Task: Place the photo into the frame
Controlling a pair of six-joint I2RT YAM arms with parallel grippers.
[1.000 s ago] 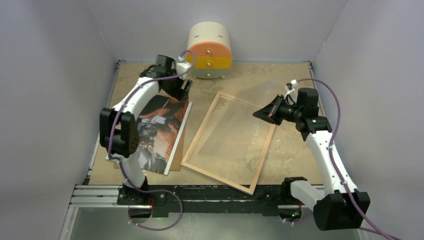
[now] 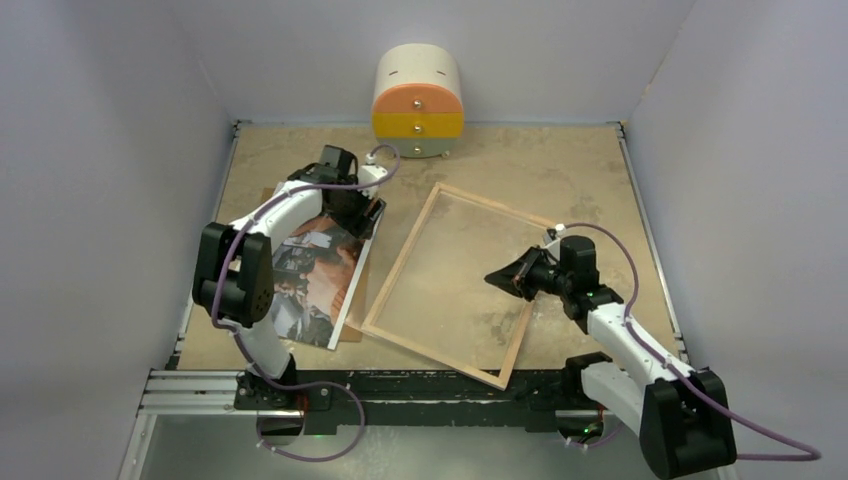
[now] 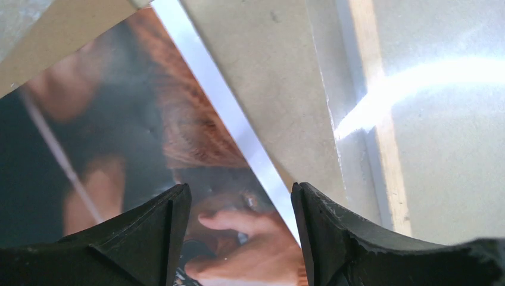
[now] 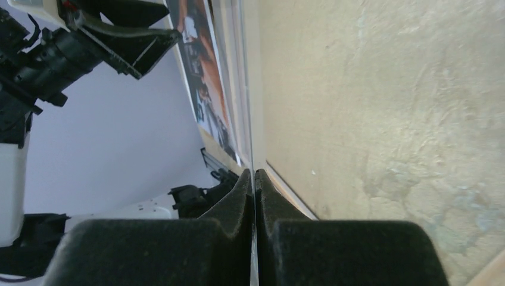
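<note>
The photo [image 2: 310, 285], with a white border strip [image 3: 229, 110] on its right, lies flat at the left of the table. My left gripper [image 2: 371, 220] is over its upper right part; its parted fingers [image 3: 172, 211] have nothing gripped between them in the left wrist view. The wooden frame [image 2: 401, 256] lies slanted at centre. Over the frame, my right gripper is shut on a thin clear sheet [image 4: 246, 77], seen almost edge-on in the right wrist view. The sheet's glare and near edge show over the frame's left bar in the left wrist view.
Brown backing board [image 2: 353, 318] shows beneath the photo's right side. A small chest of drawers [image 2: 418, 103] stands at the back. Bare table [image 2: 600, 190] lies right of the frame.
My left gripper came nearer over the photo's edge. The right gripper moved left and nearer the front with the clear sheet. Photo and frame stay put.
</note>
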